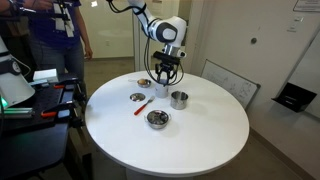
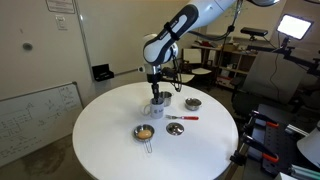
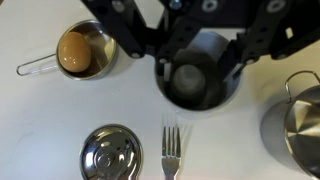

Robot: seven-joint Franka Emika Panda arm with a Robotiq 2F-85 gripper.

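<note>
A light grey mug (image 2: 157,110) with a side handle stands upright on the round white table (image 1: 110,125). Directly over its mouth is my gripper (image 1: 164,78), pointing down. In the wrist view the gripper has its dark fingers apart across the mug's opening, and the mug's dark inside (image 3: 205,92) shows below them. Nothing is visibly clamped; whether a fingertip touches the rim cannot be made out.
Close to the mug stands a metal pot (image 1: 179,101). A small pan (image 2: 145,132) holding a brown egg (image 3: 74,51), a round metal lid (image 3: 111,155), a red-handled fork (image 3: 172,150) and a metal bowl (image 1: 157,119) lie around it. The table's right side (image 1: 222,107) is clear.
</note>
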